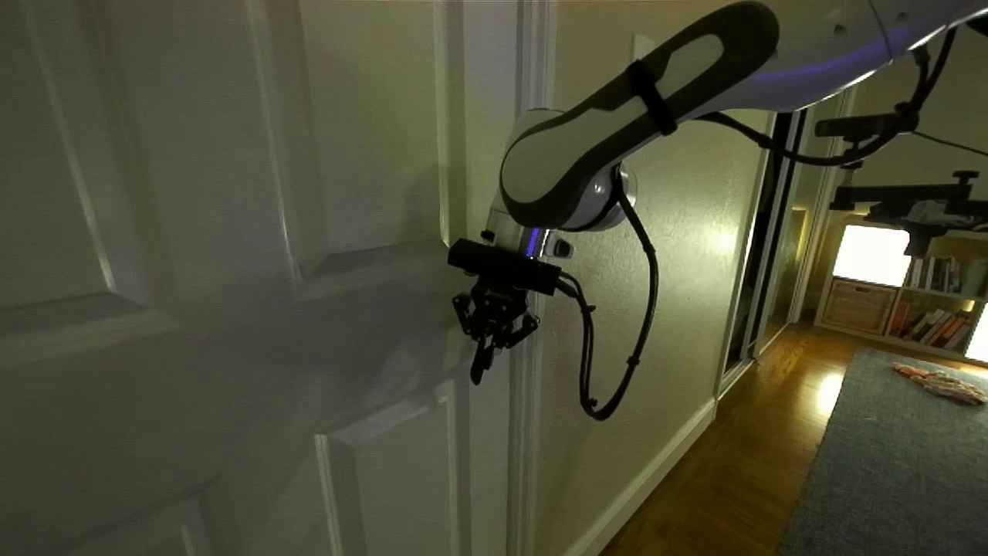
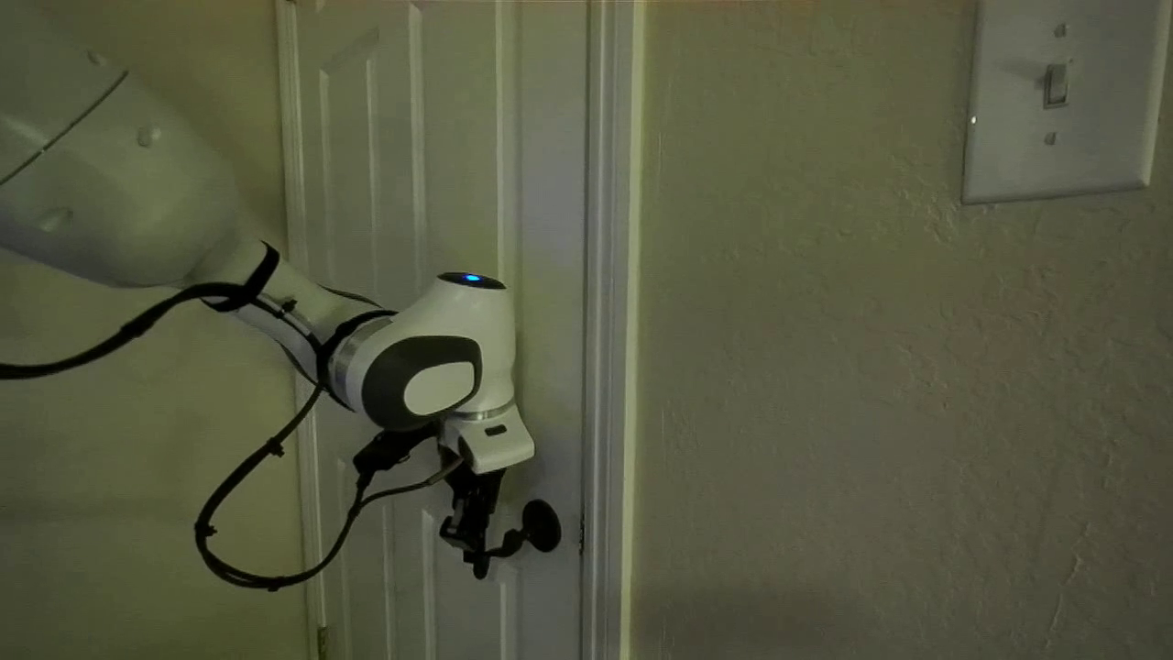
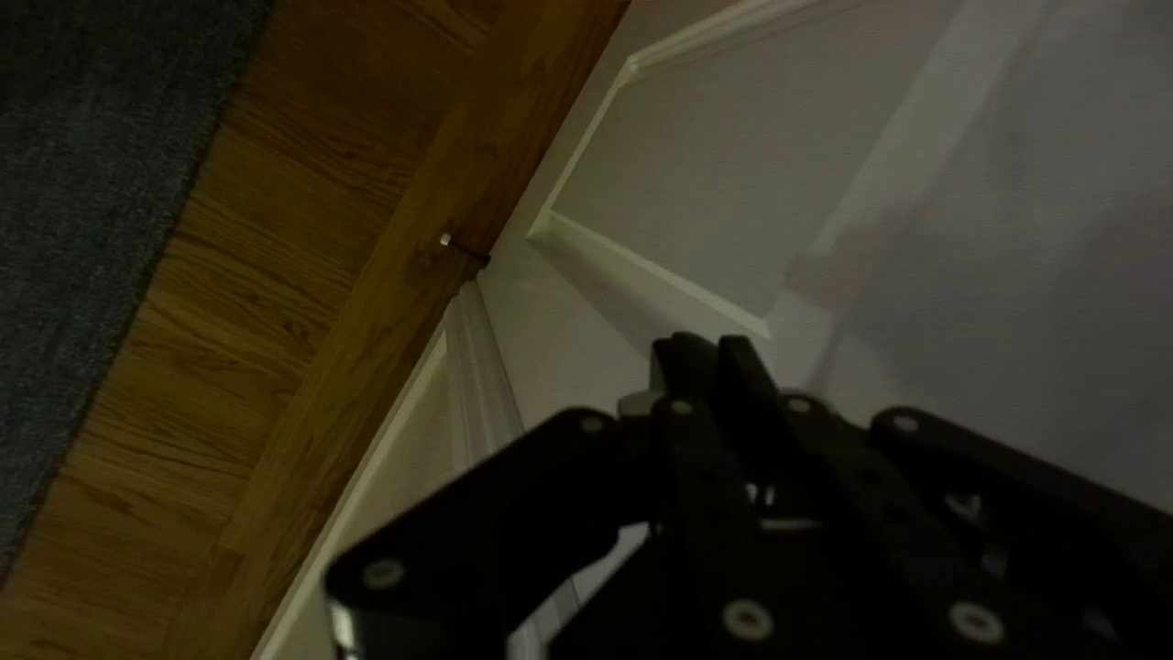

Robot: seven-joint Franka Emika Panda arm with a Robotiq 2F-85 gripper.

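Observation:
A white panelled door [image 1: 389, 324] fills the left of exterior view 1. Its black handle shows in exterior view 2, where a round plate [image 2: 541, 526] carries a short lever [image 2: 510, 543]. My black gripper [image 2: 479, 563] points down at the lever's outer end and overlaps it there. In exterior view 1 the gripper [image 1: 479, 361] hangs close in front of the door, its fingers near together. The wrist view shows the fingertips of the gripper nearly side by side. Darkness there hides whether the lever lies between them.
A door frame [image 2: 610, 330] and bare wall [image 1: 639, 371] stand beside the door. A cable loop [image 1: 639, 361] hangs from the arm near this wall. A grey rug [image 1: 889, 463] covers part of the wooden floor [image 3: 319, 253]. The light switch [image 2: 1056, 86] is well apart.

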